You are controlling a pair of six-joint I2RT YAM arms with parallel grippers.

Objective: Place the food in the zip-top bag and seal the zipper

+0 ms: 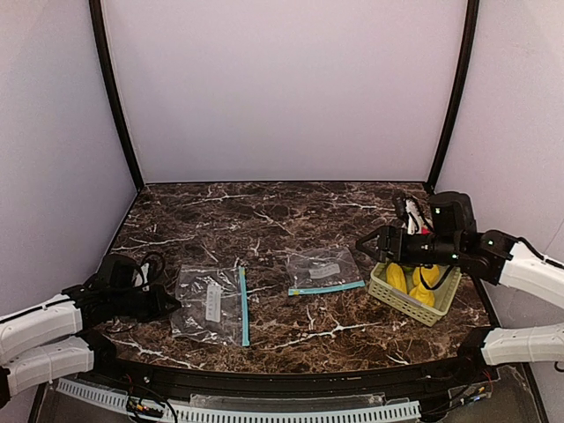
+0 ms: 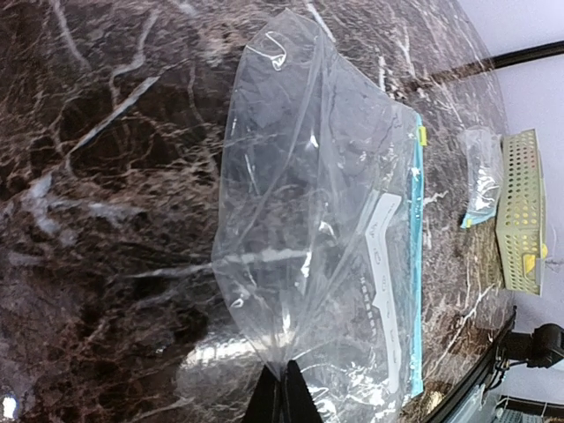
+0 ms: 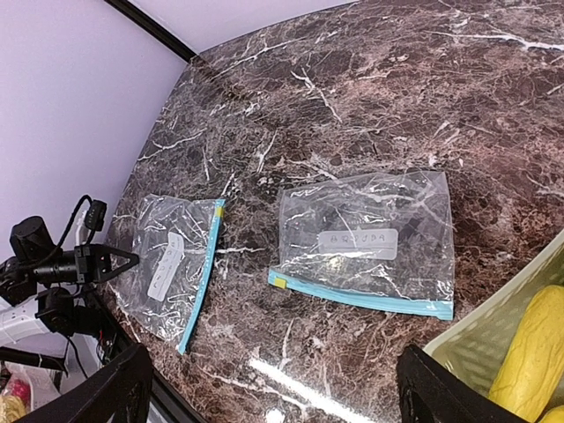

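On the left of the table lies a clear bag (image 1: 194, 300) with a blue zipper strip (image 1: 244, 308) along its right side. My left gripper is shut on this bag's left edge, and the film bunches and creases toward the fingertips. A second clear bag (image 3: 366, 216) lies flat mid-table, its blue zipper (image 3: 370, 300) facing the front. Yellow food pieces (image 1: 397, 278) sit in a pale green basket (image 1: 401, 304) at the right. Above the basket's left rim my right gripper hangs open, with nothing between its fingers.
Beyond both bags the marble table (image 1: 256, 211) is bare. Part of another container (image 3: 40, 397) shows at the lower left of the right wrist view. A dark rail (image 1: 291, 372) runs along the table's front edge.
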